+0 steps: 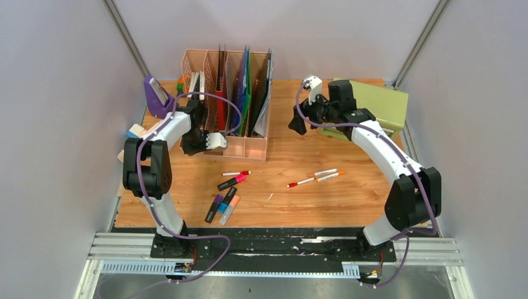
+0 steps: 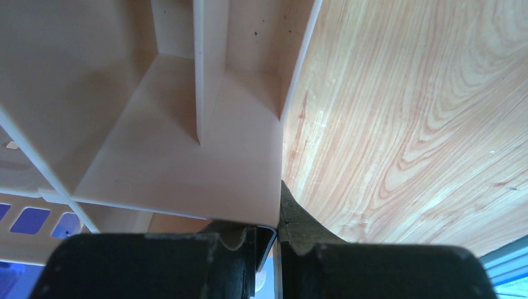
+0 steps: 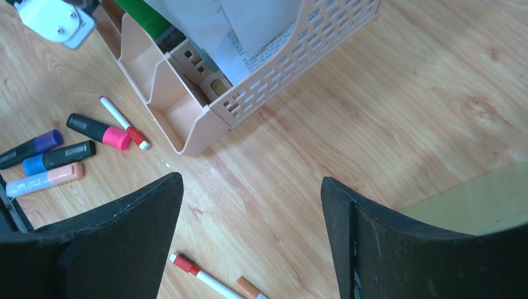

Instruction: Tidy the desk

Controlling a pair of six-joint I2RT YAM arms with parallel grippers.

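A pink file organizer (image 1: 246,146) holding upright folders stands at the back centre. In the left wrist view my left gripper is shut on the organizer's thin front edge (image 2: 249,215). My right gripper hangs over the desk right of the organizer, its fingers apart with nothing between them. On the desk (image 1: 280,205) lie several highlighters (image 1: 229,208) and slim markers (image 1: 327,177), also seen in the right wrist view.
A purple holder (image 1: 155,99) stands back left, with wooden items (image 1: 134,137) in front of it. A green box (image 1: 380,99) is back right. The front middle and right of the desk are mostly clear.
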